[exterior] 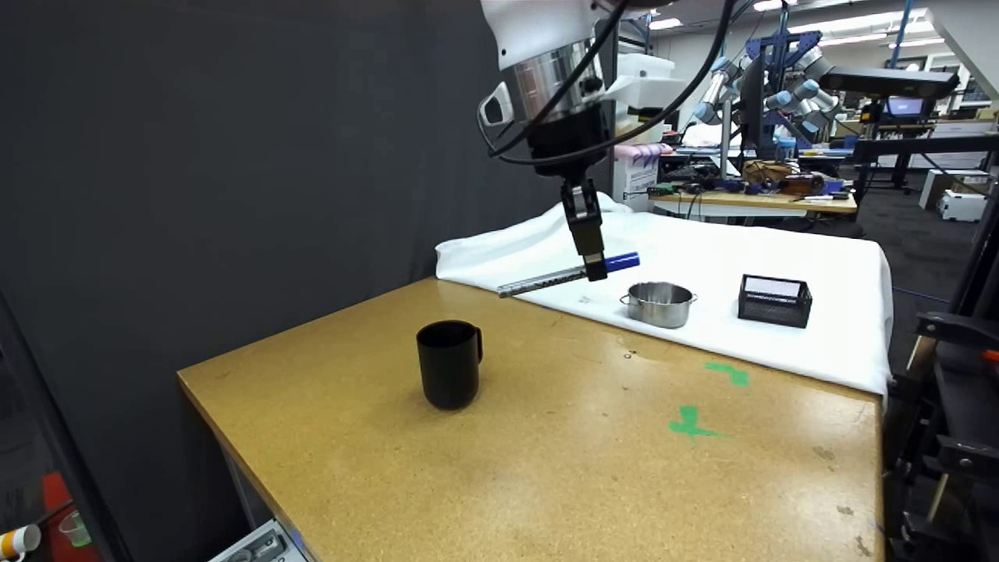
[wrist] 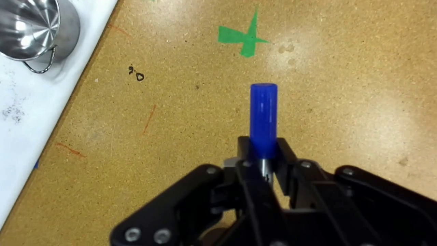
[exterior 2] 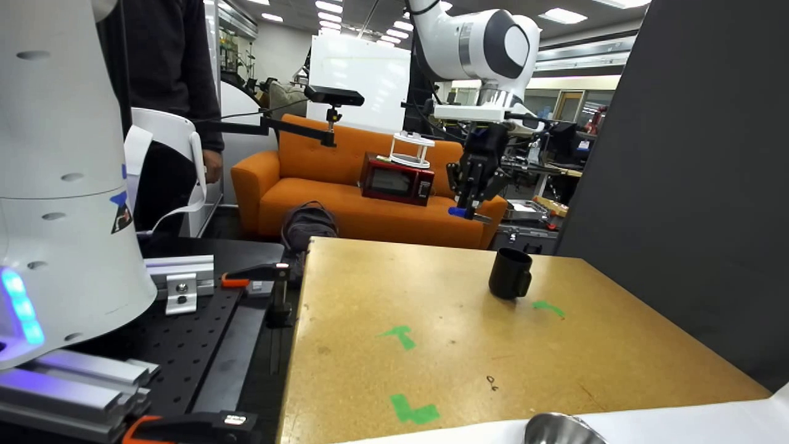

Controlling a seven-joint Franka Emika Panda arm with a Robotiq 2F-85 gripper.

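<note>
My gripper (exterior: 594, 267) is shut on a marker (exterior: 622, 262) with a blue cap and a grey-white barrel. The marker is held across the fingers, high above the table, its barrel end tipped down toward the left in exterior view 1. In the wrist view the blue cap of the marker (wrist: 263, 119) sticks out ahead of the fingertips, and most of the barrel is hidden. A black mug (exterior: 449, 367) stands upright on the table, lower than the marker and apart from it; exterior view 2 shows the same mug (exterior 2: 510, 274) below the gripper (exterior 2: 470, 205).
A steel pot (exterior: 659, 304) and a black mesh box (exterior: 774, 300) sit on the white cloth (exterior: 730, 253). Green tape marks (exterior: 690, 423) lie on the wooden table (exterior: 599, 478), which is otherwise mostly clear. A dark partition (exterior: 234, 168) stands along one side.
</note>
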